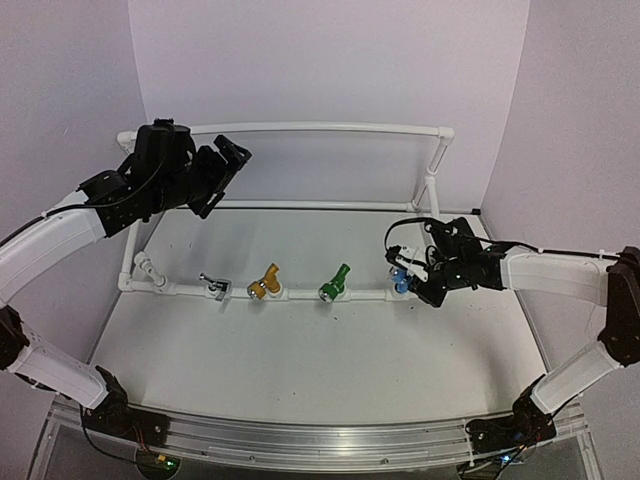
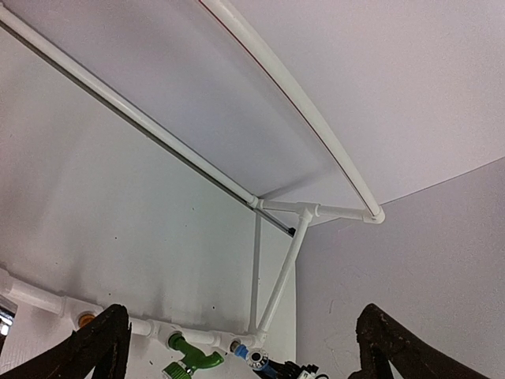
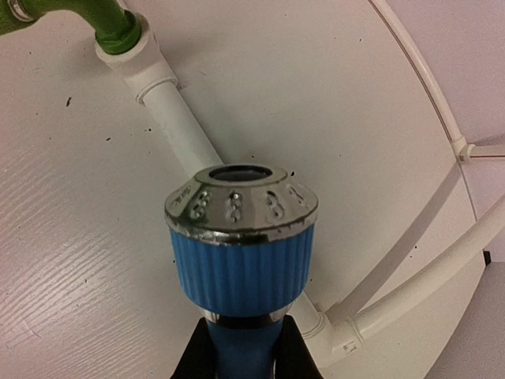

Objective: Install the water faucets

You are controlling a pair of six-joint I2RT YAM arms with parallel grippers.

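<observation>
A blue faucet [image 1: 400, 281] is at the right end of the white lower pipe [image 1: 365, 295]. Its ribbed blue collar [image 3: 243, 272] and silver nozzle face the right wrist camera. My right gripper is shut on the blue body below that collar; the faucet's joint with the pipe is hidden. Along the same pipe stand a green faucet [image 1: 335, 284], an orange faucet [image 1: 265, 283] and a silver faucet [image 1: 215, 287], each in a fitting. High at the left, my left gripper [image 1: 222, 178] hangs open and empty, its fingers [image 2: 102, 347] wide apart.
The white pipe frame rises behind, with an upper rail [image 1: 320, 127] and a slanted post [image 2: 286, 272] at the right. A white pipe fitting [image 1: 150, 268] juts up at the left end. The board [image 1: 300, 365] in front of the faucets is clear.
</observation>
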